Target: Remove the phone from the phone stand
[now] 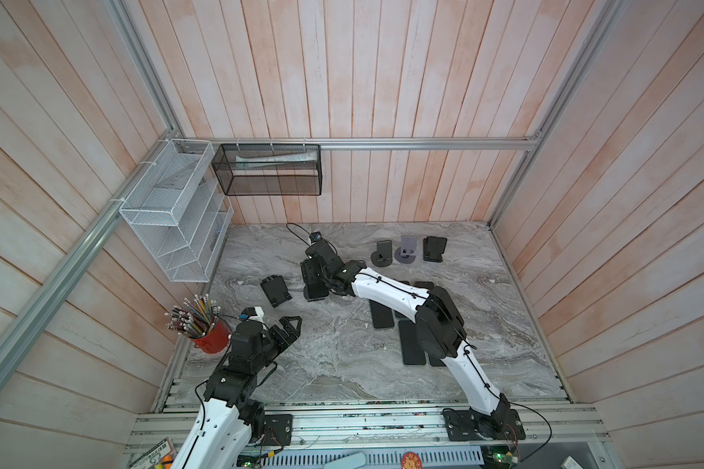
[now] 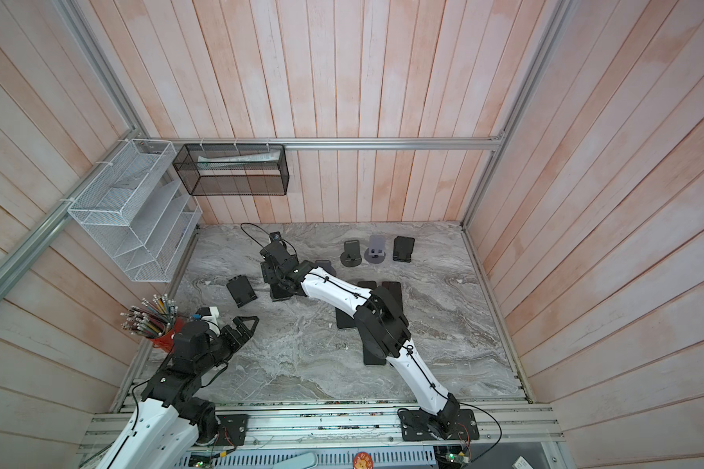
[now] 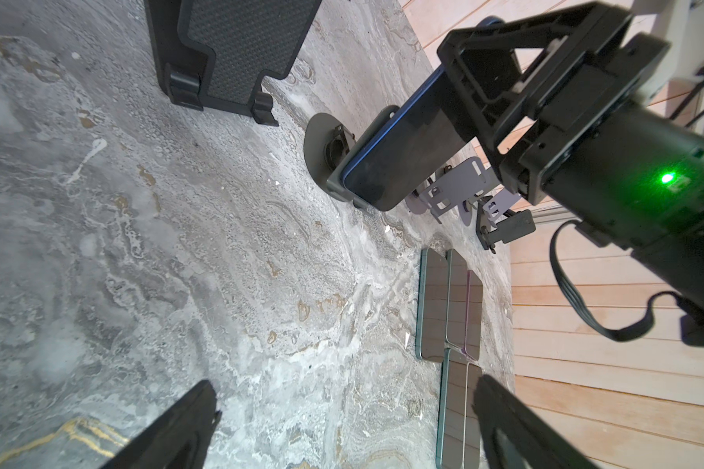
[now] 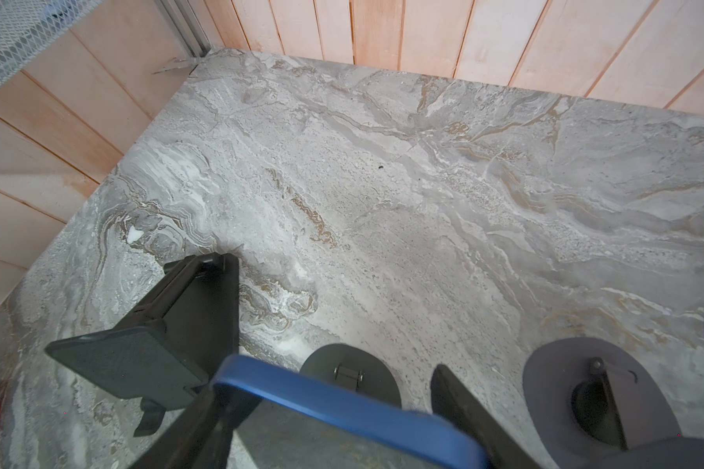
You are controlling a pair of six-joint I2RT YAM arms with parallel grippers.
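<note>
A black phone (image 3: 406,148) with a blue edge leans upright on a round-based phone stand (image 3: 320,148) near the back left. My right gripper is around the phone's upper part from above. In the right wrist view its fingers (image 4: 465,414) lie on either side of the phone's blue top edge (image 4: 344,402), fingers part open. Whether both pads press on it cannot be made out. My left gripper (image 1: 293,326) waits open over the front left table, empty between its fingers.
An empty black stand (image 1: 275,290) sits just left of the phone. Further stands (image 1: 405,250) line the back right, and several phones (image 1: 412,344) lie flat at centre right. A red pencil cup (image 1: 213,337) is at far left. The front middle is bare.
</note>
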